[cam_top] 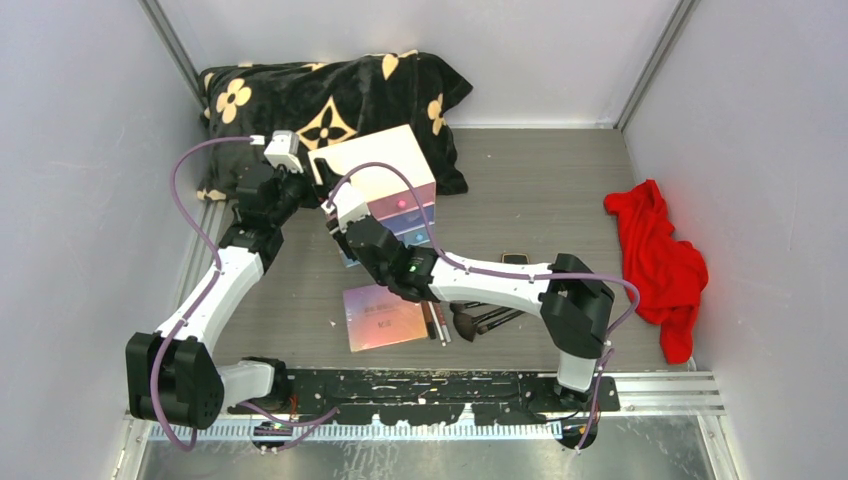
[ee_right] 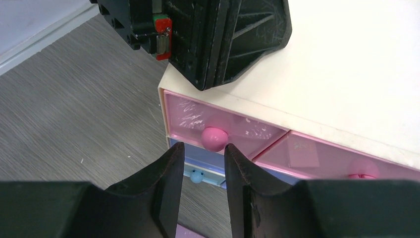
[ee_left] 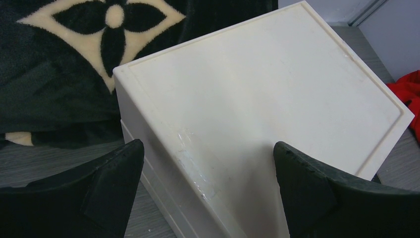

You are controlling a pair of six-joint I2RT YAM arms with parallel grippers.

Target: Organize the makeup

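A white drawer cabinet (cam_top: pixel 385 160) stands by the blanket, with pink, blue and light-blue drawer fronts facing the arms. My left gripper is open with its fingers astride the cabinet's upper left edge. In the right wrist view, my right gripper is open in front of the top-left pink drawer. That drawer's round pink knob (ee_right: pixel 214 139) shows just beyond the gap between the fingertips; contact cannot be told. A pink-orange palette (cam_top: pixel 384 318), makeup brushes (cam_top: pixel 490 318), slim pencils (cam_top: pixel 436 322) and a small dark compact (cam_top: pixel 515 259) lie on the table.
A black patterned blanket (cam_top: pixel 290 100) lies behind the cabinet. At the far right a red cloth (cam_top: pixel 658 265) is crumpled. The table's back right is clear. Both arms come close together at the cabinet's left front corner.
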